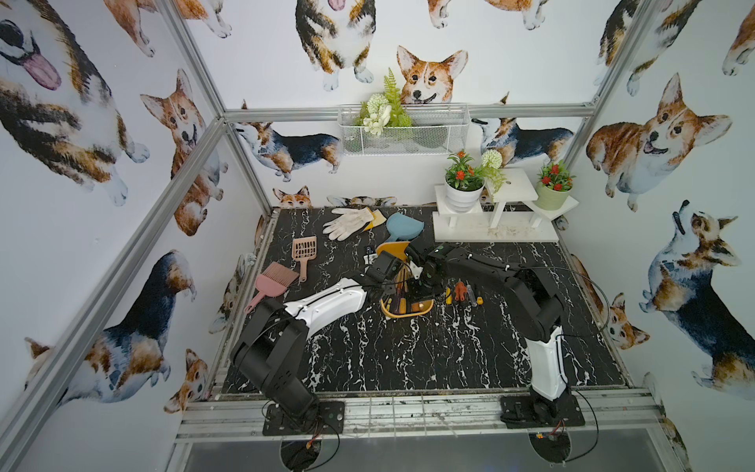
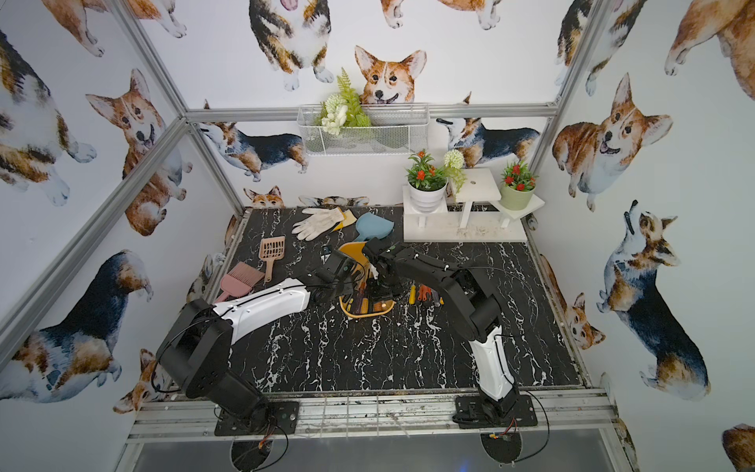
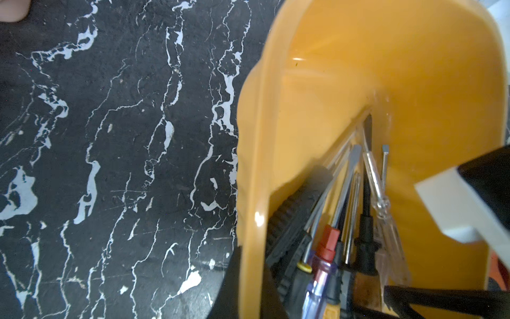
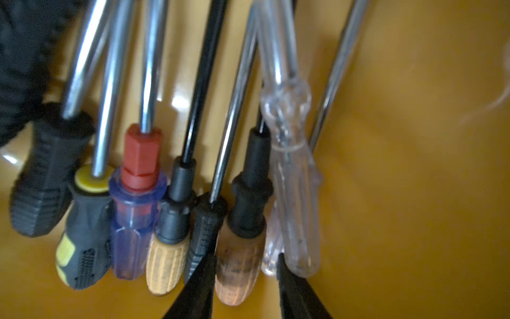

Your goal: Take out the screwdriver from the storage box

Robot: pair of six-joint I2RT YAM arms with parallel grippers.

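An orange storage box (image 3: 318, 63) holds several screwdrivers, among them a red-and-purple one (image 4: 132, 234), a clear one (image 4: 289, 212) and a wooden-handled one (image 4: 239, 265). My right gripper is down inside the box, its fingers part open on either side of the wooden handle's end; whether they touch it cannot be told. My left gripper (image 1: 387, 267) is at the box's left side; in the left wrist view its fingers are mostly hidden by the box rim, so their state is unclear.
A pink brush (image 1: 275, 279), a scoop (image 1: 304, 250), gloves (image 1: 350, 222) and a blue dustpan (image 1: 404, 226) lie left and behind the box. Small tools (image 1: 461, 292) lie to its right. A white stand (image 1: 507, 187) with plants stands at the back right.
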